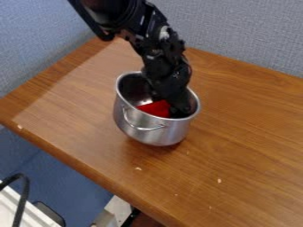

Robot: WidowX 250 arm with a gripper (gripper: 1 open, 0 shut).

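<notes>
A steel pot (140, 128) with a wire handle stands on the wooden table, near the centre. A red object (154, 108) is inside it. My black arm comes down from the top into the pot, and the gripper (173, 105) is low at the pot's right inner side, beside the red object. Its fingertips are mostly hidden, so I cannot see whether it is open or shut, or what it holds.
The wooden table (243, 151) is clear to the right and in front. Its left edge drops to a blue floor, with a cable and white and dark items at the bottom left. Grey-blue walls stand behind.
</notes>
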